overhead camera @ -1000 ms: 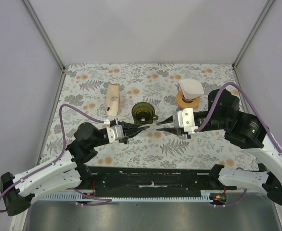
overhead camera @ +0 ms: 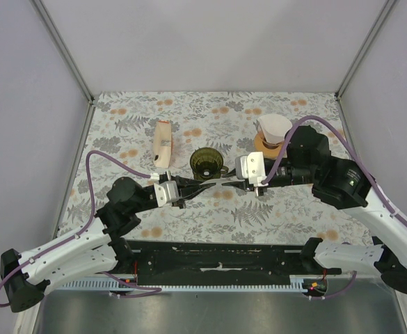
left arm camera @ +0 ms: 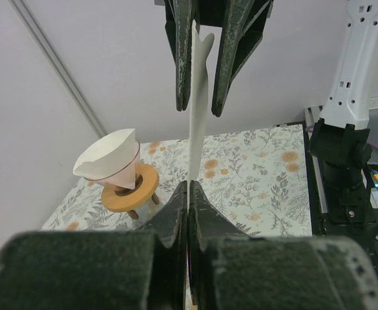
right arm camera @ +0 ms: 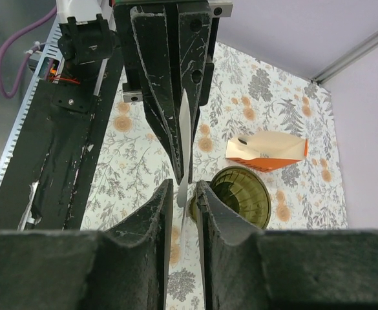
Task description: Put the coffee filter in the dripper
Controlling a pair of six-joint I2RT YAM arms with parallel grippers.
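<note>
A white paper filter [left arm camera: 199, 103] hangs upright between my grippers, edge-on. My left gripper [overhead camera: 200, 186] is shut on its lower end in the top view's middle. My right gripper [overhead camera: 228, 182] reaches from the right, its fingers part open around the filter's other end, as the left wrist view shows. The dark green dripper [overhead camera: 206, 161] with a handle stands just behind them; in the right wrist view the dripper [right arm camera: 247, 194] is partly hidden by the fingers.
An orange-edged paper packet [overhead camera: 163, 142] lies at left rear. A wooden stand [left arm camera: 124, 197] holding a white filter cone [left arm camera: 105, 155] stands at right rear. The patterned mat is otherwise largely clear.
My right gripper has moved leftward, closer to the left gripper and further over the filter. The left arm looks unmoved.
</note>
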